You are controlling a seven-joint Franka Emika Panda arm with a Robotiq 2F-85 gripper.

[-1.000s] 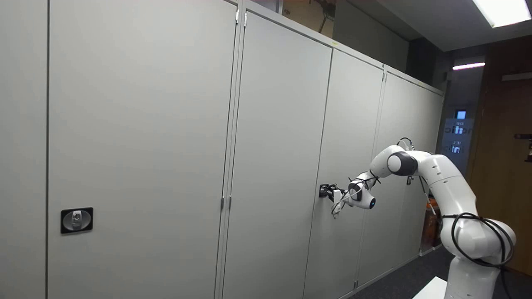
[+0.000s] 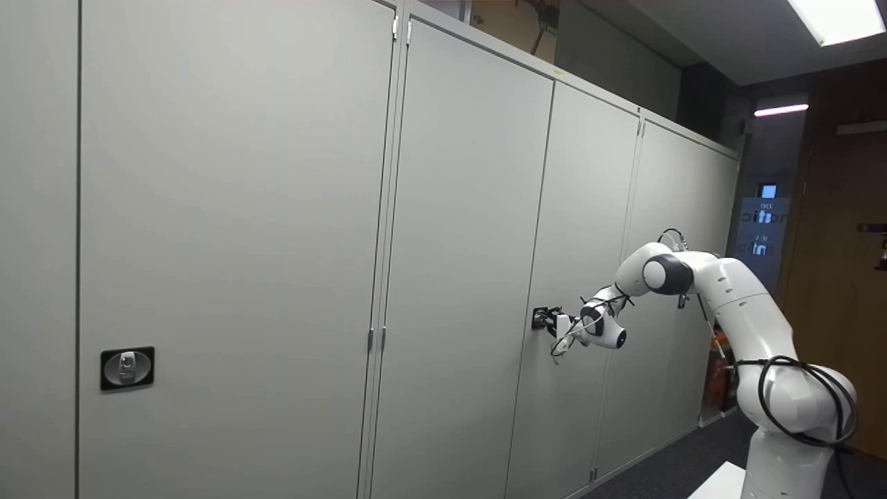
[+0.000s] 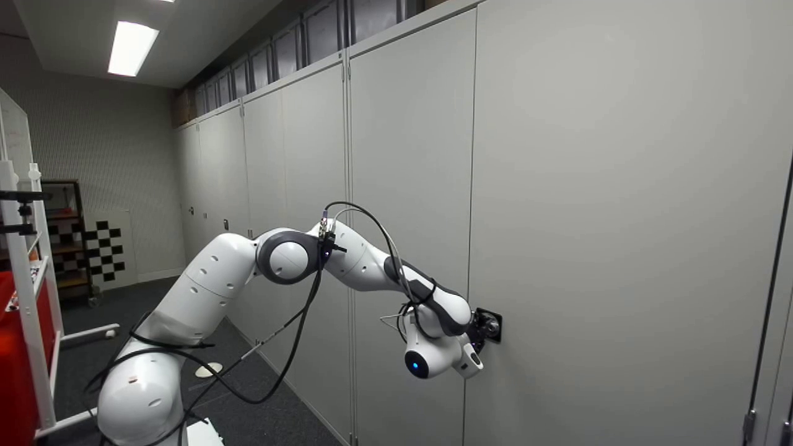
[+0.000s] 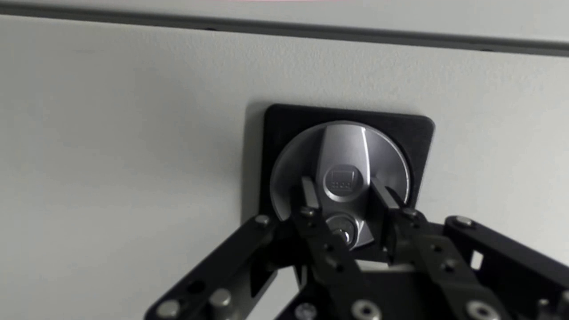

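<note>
A silver turn handle (image 4: 342, 154) sits in a round recess on a square black plate (image 4: 413, 125) fixed to a grey cabinet door (image 4: 133, 133). My gripper is shut on this handle, one fingertip against each side of its raised grip. The lock cylinder (image 4: 341, 226) shows between the fingers, partly covered. In the first exterior view the gripper (image 2: 545, 317) reaches the door at the seam between two doors. From the second exterior view the black plate (image 3: 496, 327) is partly hidden by my wrist. Both doors at that seam look closed.
Another handle (image 2: 127, 367) is on a cabinet door at the left. A white frame (image 3: 33, 297) with a red surface (image 3: 15, 357) stands behind the arm. Cables (image 3: 297, 327) hang loosely from the arm. The floor beside the cabinets is mostly clear.
The arm has shifted only very slightly. My gripper stays at the same handle, and the cabinet doors have not visibly moved.
</note>
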